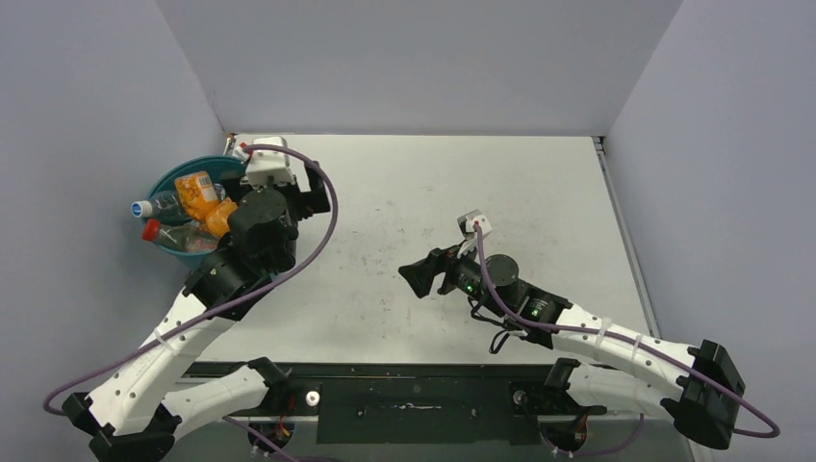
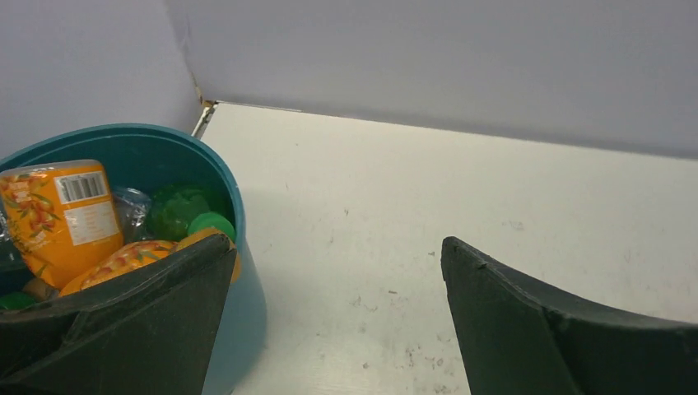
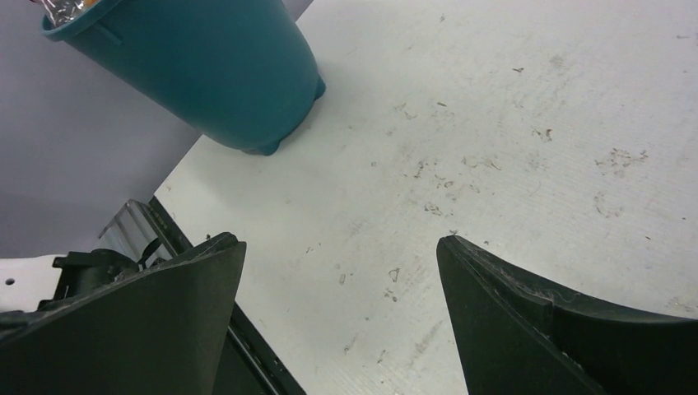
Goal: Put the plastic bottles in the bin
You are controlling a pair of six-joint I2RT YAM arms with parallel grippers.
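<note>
The teal bin (image 2: pixel 255 309) at the table's left end is full of plastic bottles: a clear one with a red cap (image 1: pixel 173 235), one with a blue cap (image 1: pixel 164 206), orange ones (image 2: pixel 62 218) and a green one (image 2: pixel 177 214). My left gripper (image 1: pixel 284 183) is open at the bin's upper right side, partly hidden by its arm; its view shows nothing between the fingers. My right gripper (image 1: pixel 433 274) is open over the middle of the table, with nothing in it, facing the bin (image 3: pixel 197 58).
The white tabletop (image 1: pixel 520 183) is bare apart from scuff marks and small specks. Grey walls enclose it at left, back and right; a dark rail (image 1: pixel 404 371) runs along the front.
</note>
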